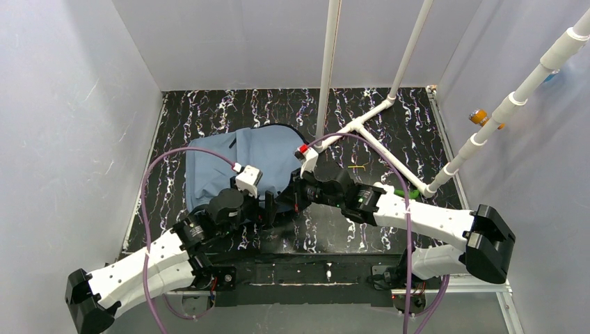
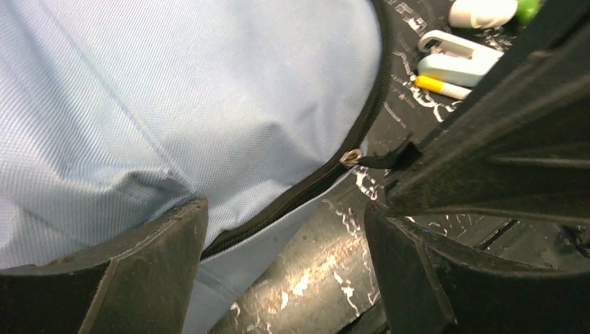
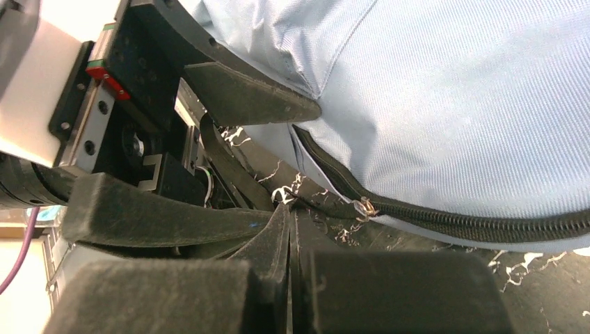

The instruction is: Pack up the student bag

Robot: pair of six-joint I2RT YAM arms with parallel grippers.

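Note:
The blue-grey bag [image 1: 254,153] lies flat on the black marbled table, its dark zipper [image 2: 306,191] running along the near right edge. My right gripper is shut on the zipper's black pull tab [image 2: 381,161], which stretches from the metal slider [image 3: 364,207] to its fingertips. My left gripper stands open at the bag's near edge, one finger [image 2: 149,257] against the cloth and the other out over the table. Bag cloth and zipper pass between its fingers without being clamped. From above, the arms hide the zipper's near part.
White pipes [image 1: 389,146] stand on the table to the bag's right. Near my right arm lie a green item [image 1: 410,194], a white and pale-blue item [image 2: 459,59] and a yellow-and-white stick [image 2: 442,86]. A thin yellow piece [image 1: 356,166] lies further back. My grippers are very close together.

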